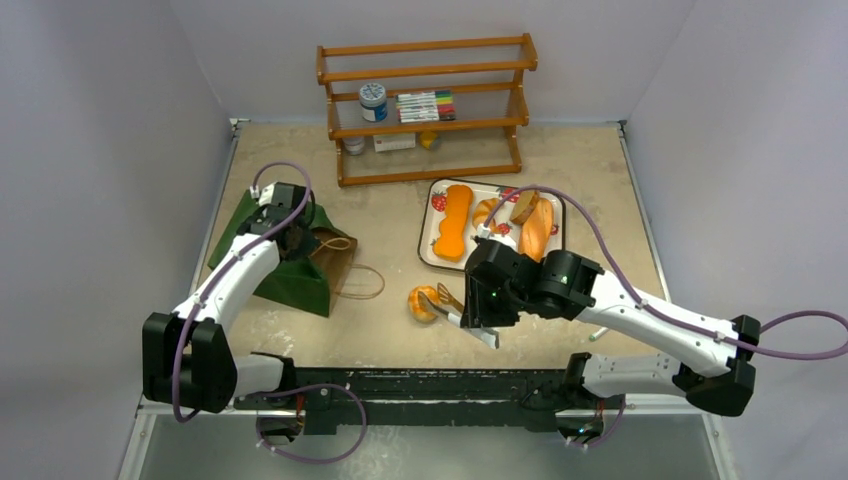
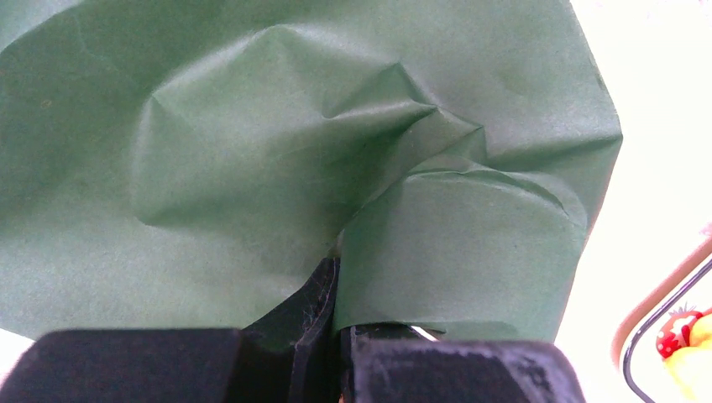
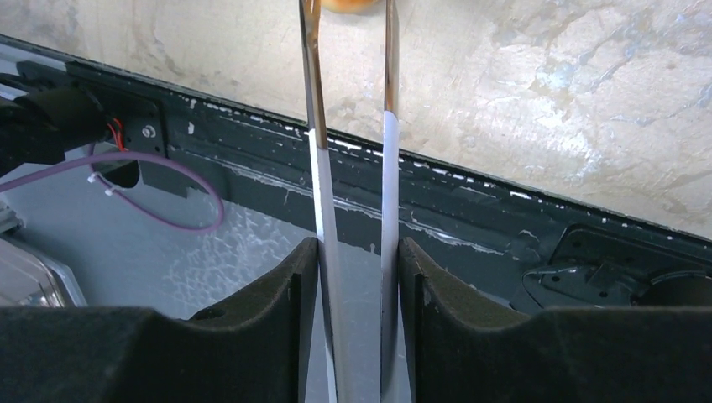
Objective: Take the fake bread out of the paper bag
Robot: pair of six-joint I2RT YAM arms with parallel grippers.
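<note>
The green paper bag (image 1: 290, 285) lies on its side at the left, mouth facing right. My left gripper is shut on a crumpled fold of the bag's paper (image 2: 462, 243). Between the fingers of my right gripper are the two arms of silver tongs (image 3: 391, 201). A round orange fake bun (image 1: 420, 303) sits on the bare table; one tong tip overlaps it from above, and whether it touches cannot be told. Only the edge of the bun (image 3: 348, 4) shows in the right wrist view. How deep the bag's contents go is hidden.
Behind the tongs, a tray (image 1: 428, 240) with strawberry prints carries several fake breads. A wooden rack (image 1: 430, 180) with jars and markers stands at the back. Bag handle cord (image 1: 370, 293) sticks out toward the bun. Table between bag and tray is clear.
</note>
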